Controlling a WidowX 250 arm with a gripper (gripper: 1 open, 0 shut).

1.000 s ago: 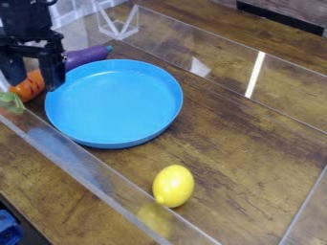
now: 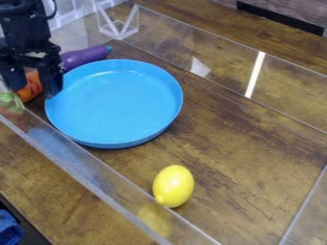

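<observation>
My black gripper [image 2: 34, 69] is at the upper left, open, low over an orange carrot [image 2: 23, 88] with green leaves, which it partly hides. A purple eggplant [image 2: 86, 55] lies behind it, and a round blue plate [image 2: 113, 125] sits to its right. Whether the fingers touch the carrot is unclear.
A yellow lemon [image 2: 173, 186] lies at the lower front of the wooden table [image 2: 243, 144]. Clear transparent walls edge the area. A dark blue object [image 2: 8, 230] shows at the bottom left corner. The right of the table is free.
My gripper has shifted slightly about the carrot, a little lower compared with a second ago. The plate and lemon have not moved.
</observation>
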